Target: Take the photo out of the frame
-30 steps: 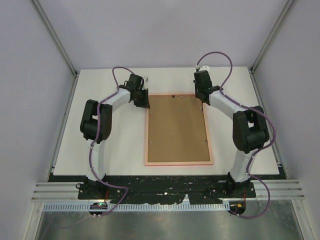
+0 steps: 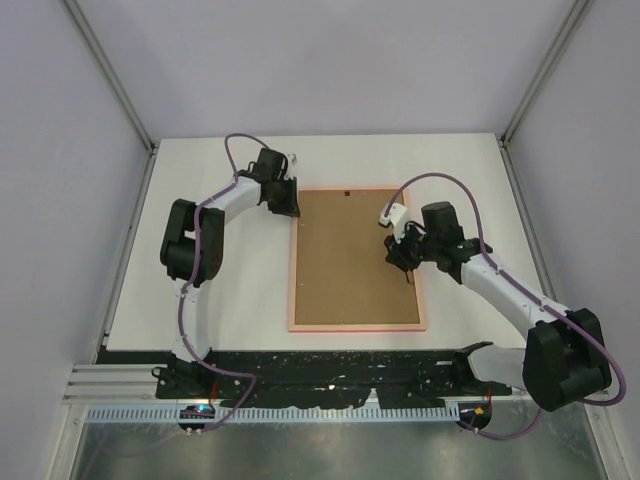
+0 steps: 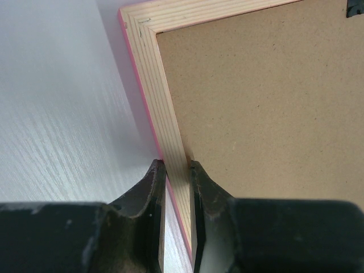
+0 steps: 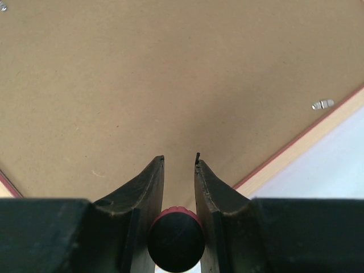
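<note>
The picture frame (image 2: 357, 327) lies back side up on the white table, pale wood with a pink outer edge. Its brown backing board (image 2: 350, 260) covers the photo, which is hidden. Small metal clips (image 4: 322, 104) sit on the board near the frame's inner edge. At the upper left side, my left gripper is shut on the frame's wooden border. My right gripper hovers over the right part of the board, shut on a slim tool (image 4: 176, 242) with a round black end and red rim. Where the tool's tip meets the board cannot be made out.
A black tab (image 3: 355, 7) shows at the board's top edge. Bare white table (image 2: 240, 310) lies left of the frame, with more free room to its right. Each arm trails a purple cable.
My right gripper has moved from the frame's upper right corner down along its right side, toward the near edge, still with the tool. The left arm and the frame have stayed put.
</note>
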